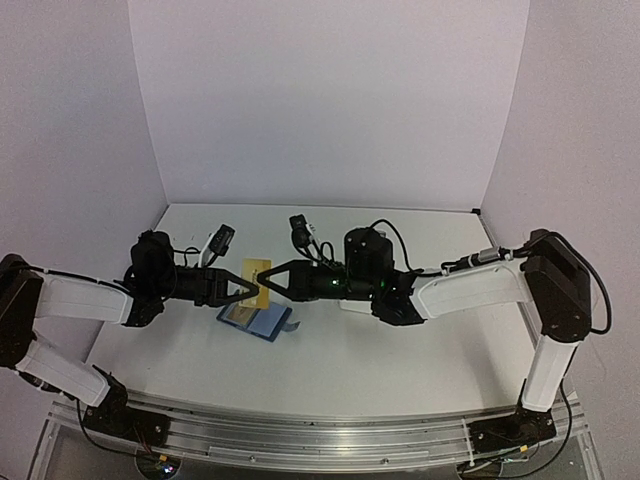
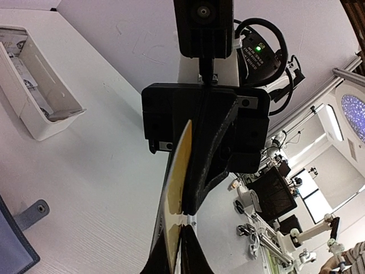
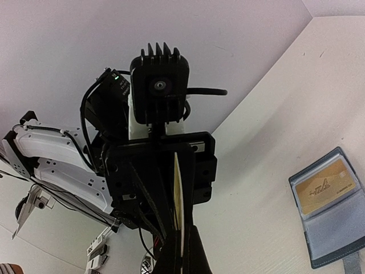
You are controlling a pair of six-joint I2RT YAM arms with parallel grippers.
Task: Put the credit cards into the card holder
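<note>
Upright above the card holder (image 1: 270,322) is a gold credit card (image 1: 250,268), seen nearly edge-on in the left wrist view. My right gripper (image 1: 266,279) is shut on its right side. From the opposite side, my left gripper (image 1: 257,291) reaches the card, its narrowly parted fingers (image 2: 191,251) on either side of the card's edge; whether both touch it cannot be made out. The blue holder lies open and flat on the table, with another gold card (image 3: 324,186) in one of its clear pockets.
A white box (image 2: 35,114) with several cards inside stands on the table, mostly hidden behind the right arm from above. The holder's strap (image 2: 33,214) sticks out to its right. The front and right of the table (image 1: 420,370) are clear.
</note>
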